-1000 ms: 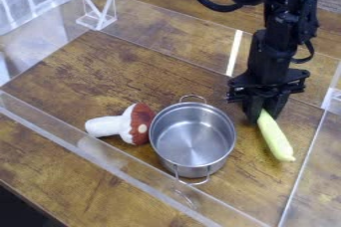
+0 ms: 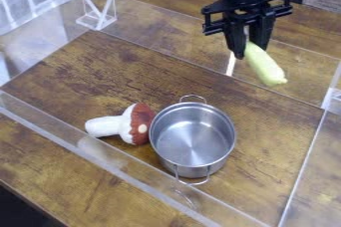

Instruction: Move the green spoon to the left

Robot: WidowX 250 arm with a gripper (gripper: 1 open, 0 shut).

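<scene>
The task's green spoon shows as a pale yellow-green, elongated thing at the upper right of the camera view. My black gripper is shut on its upper left end. It hangs tilted, its free end pointing down and right, and appears to be clear of the table. The part between the fingers is hidden.
A metal pot with two handles stands at the centre front. Left of it lies a toy mushroom with a red-brown cap. Clear low walls edge the wooden table, whose right and back are free.
The gripper has risen and moved back and slightly left, carrying the pale green thing up from the table's right side. Pot and mushroom have stayed put.
</scene>
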